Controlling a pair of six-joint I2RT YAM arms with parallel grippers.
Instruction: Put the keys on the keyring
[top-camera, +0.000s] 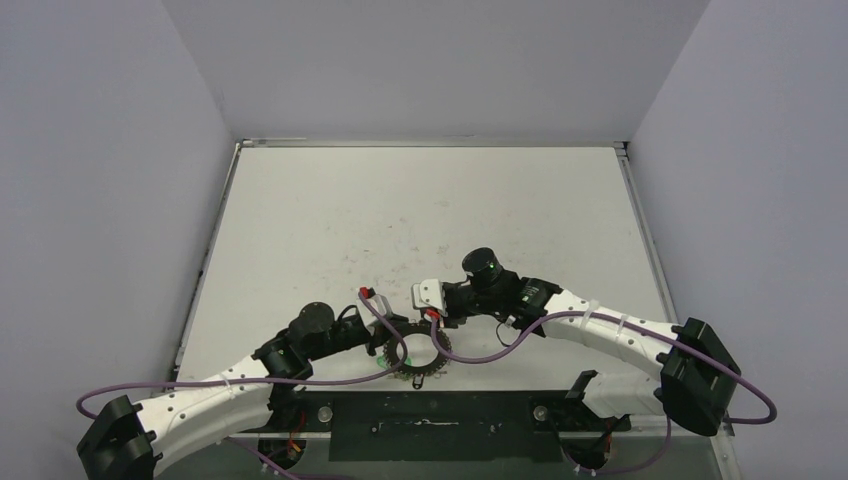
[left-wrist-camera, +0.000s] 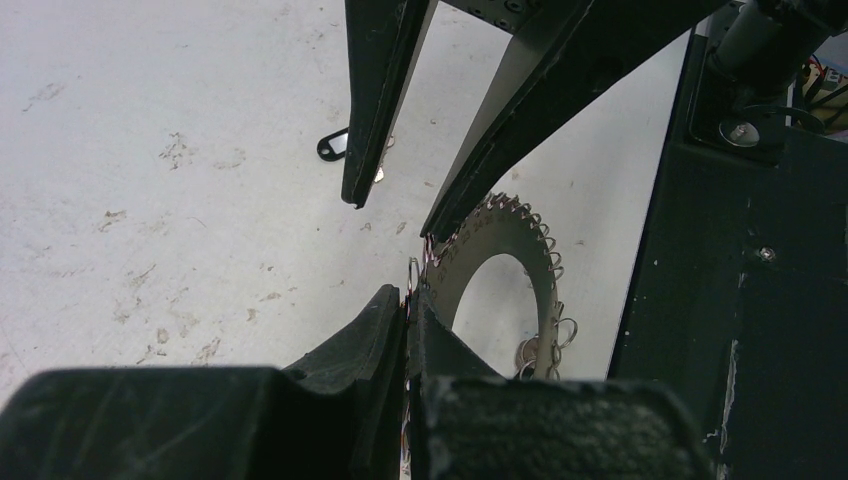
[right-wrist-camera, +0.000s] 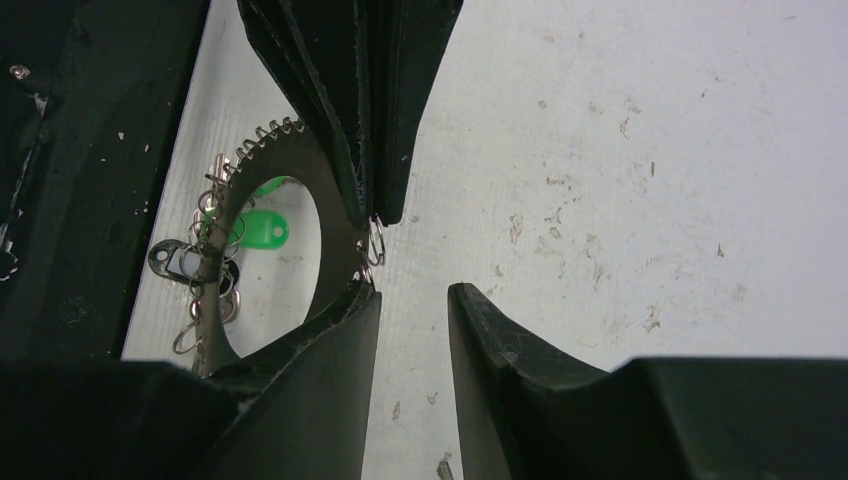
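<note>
The dark round keyring plate (top-camera: 442, 356), edged with small wire loops, is tilted up between the grippers near the front edge. My left gripper is shut on the plate's rim, beside an upright wire loop (left-wrist-camera: 412, 270). My right gripper is part open beside that rim, its fingertips apart with nothing visible between them; in the left wrist view its fingers hang just above the rim. Green key tags (right-wrist-camera: 262, 229) and a dark tag with metal keys (right-wrist-camera: 165, 258) lie behind the plate in the right wrist view. A black tag (left-wrist-camera: 332, 145) shows in the left wrist view.
The white table (top-camera: 420, 210) is clear behind the arms. Its dark front edge (top-camera: 445, 425) is close to the keyring, and grey walls stand at the sides and back.
</note>
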